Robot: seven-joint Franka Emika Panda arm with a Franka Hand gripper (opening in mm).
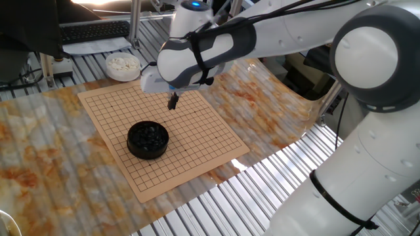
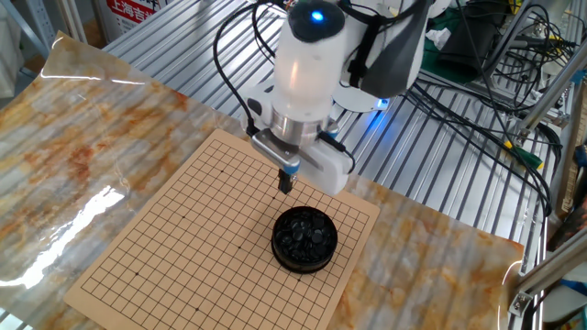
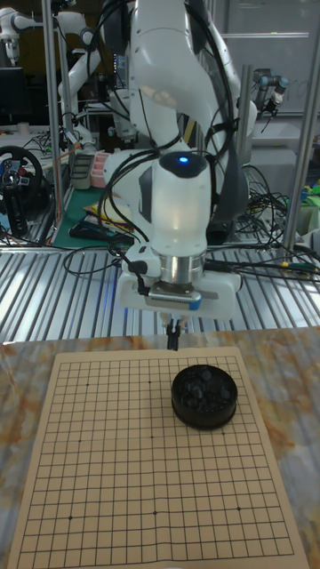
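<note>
A round black bowl [image 1: 147, 141] filled with black stones [image 2: 305, 233] rests on the tan gridded board [image 3: 104, 455]. My gripper [image 1: 172, 101] hangs above the board, clear of the bowl. In exterior view 2 the gripper [image 2: 285, 183] appears up and slightly left of the bowl; in exterior view 3 it hangs near the board's far edge, left of the bowl. Its dark fingers [image 3: 174, 340] stand together, shut, and no stone shows between them. No stones lie loose on the board's grid.
A white bowl [image 1: 123, 66] of white stones stands just beyond the board's corner. Marbled sheeting [image 1: 59, 144] around the board is mostly bare. At the lower left edge a pale round rim [image 1: 8, 221] is partly cut off. Cables and metal posts lie behind the arm.
</note>
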